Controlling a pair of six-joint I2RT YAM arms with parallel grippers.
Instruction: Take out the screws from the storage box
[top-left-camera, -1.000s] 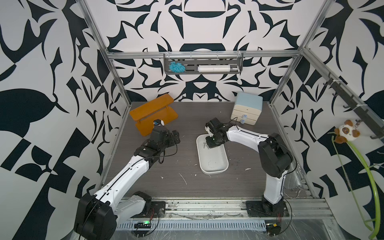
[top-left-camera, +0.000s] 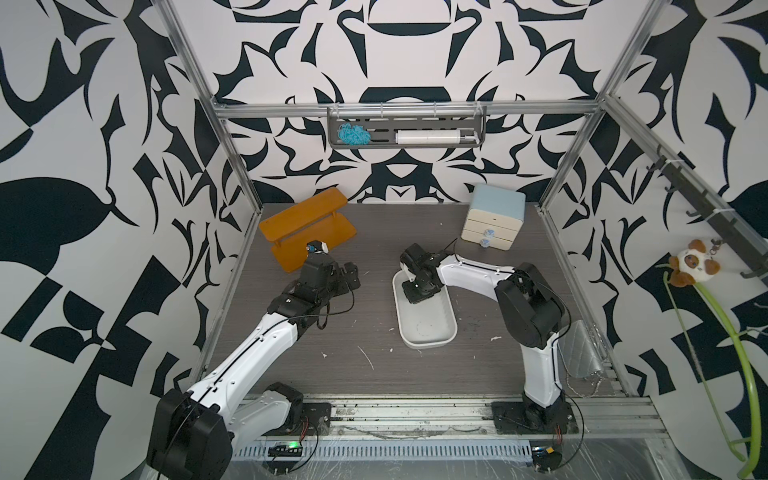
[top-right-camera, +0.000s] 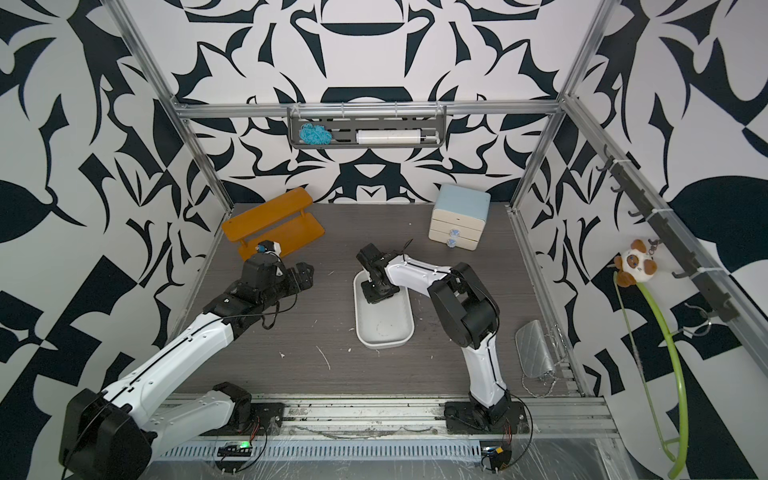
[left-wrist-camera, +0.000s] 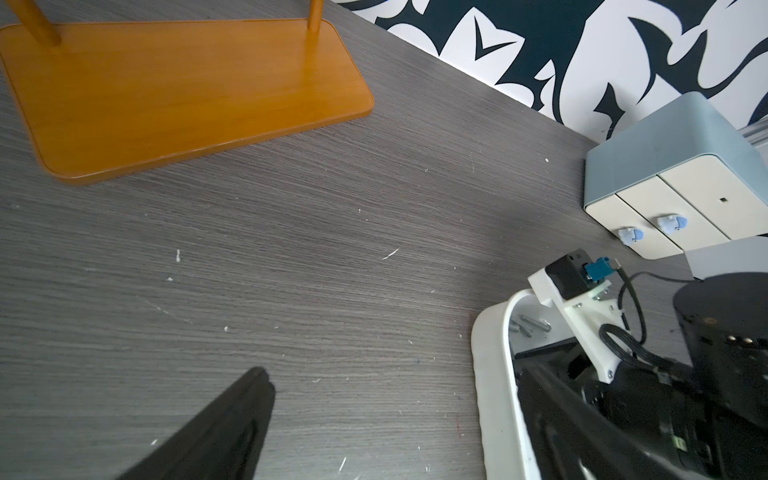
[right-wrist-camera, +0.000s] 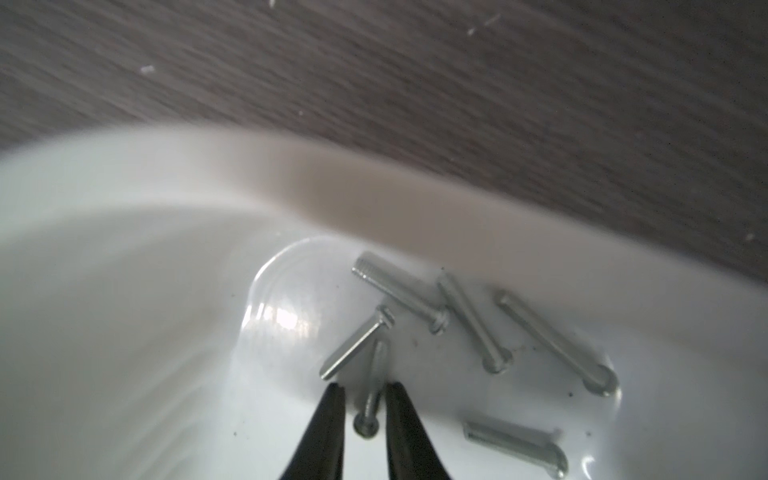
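Observation:
A white tray (top-left-camera: 425, 326) sits mid-table. In the right wrist view several silver screws (right-wrist-camera: 544, 328) lie on its floor. My right gripper is low inside the tray, part open, its fingertips either side of a screw (right-wrist-camera: 375, 368) lying there; whether they touch it I cannot tell. My left gripper stands open over bare table left of the tray, with nothing between its fingers. The storage box (top-left-camera: 493, 217), light blue with cream drawers, stands at the back right.
An orange wooden stand (top-left-camera: 308, 240) is at the back left. A wall rack (top-left-camera: 406, 145) holds a blue fluffy thing and a white cylinder. The table left of the tray is clear.
My right gripper has moved left and down into the tray over the last second. The left arm has stayed still.

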